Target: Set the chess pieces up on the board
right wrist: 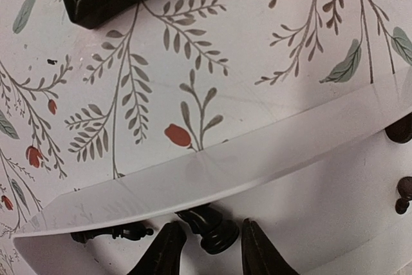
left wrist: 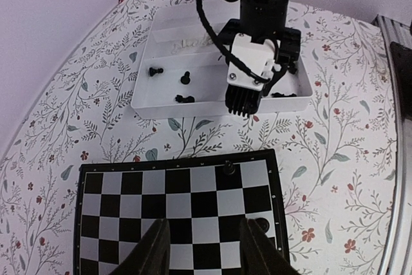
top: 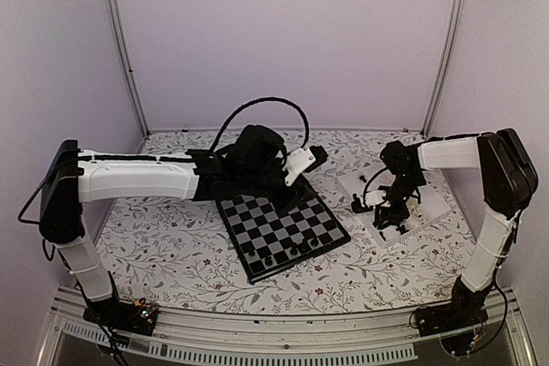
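Observation:
The chessboard (top: 257,225) carries several black pieces along its near side. My left gripper hangs above it, fingers apart with nothing visible between them. My right gripper is down in the white tray (right wrist: 290,133), fingers open either side of a lying black piece (right wrist: 215,233); whether they touch it I cannot tell. Another black piece (right wrist: 116,232) lies to its left along the tray wall, and more are at the right edge of the right wrist view.
The tray's other compartment holds pale pieces (left wrist: 190,44). Floral-patterned table surface (top: 154,246) is free left of the board. Walls enclose the back and both sides.

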